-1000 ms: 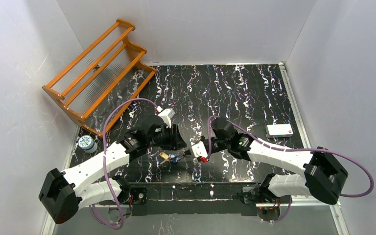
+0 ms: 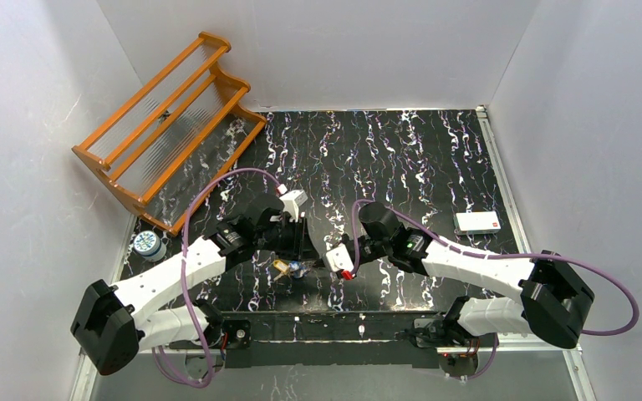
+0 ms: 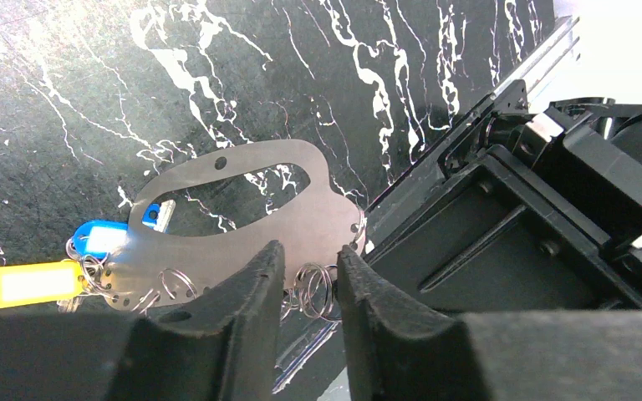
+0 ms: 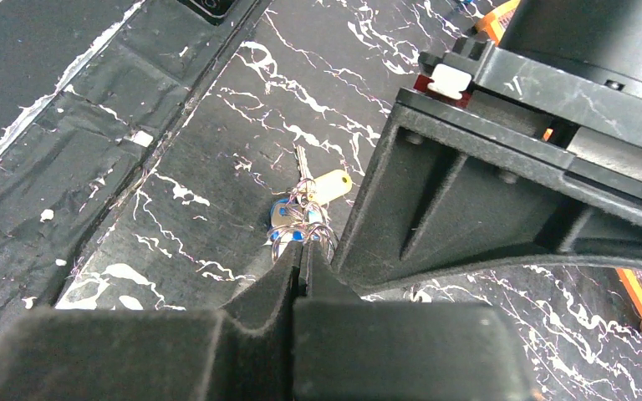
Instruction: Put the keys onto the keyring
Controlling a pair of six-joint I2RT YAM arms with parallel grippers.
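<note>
A flat silver metal plate (image 3: 242, 200) with a large cutout hangs over the table, several thin rings along its lower edge. From its far end dangle a yellow key tag (image 3: 29, 285) and a blue key tag (image 3: 104, 238); a key (image 4: 303, 163) shows near the tags. My right gripper is shut at the plate's near end, apparently pinching it, though the contact is partly hidden. My left gripper is part open, its fingertips on either side of some wire rings (image 3: 313, 288). Whether they touch the rings is unclear.
A wooden rack (image 2: 167, 125) stands at the back left, with a round blue-white tin (image 2: 149, 245) in front of it. A white box (image 2: 476, 222) lies at the right. The back middle of the marbled table is clear. Both gripper bodies are very close together.
The left gripper has shifted slightly right, towards the right gripper, over the last second, covering more of the plate and tags. The right arm looks nearly still.
</note>
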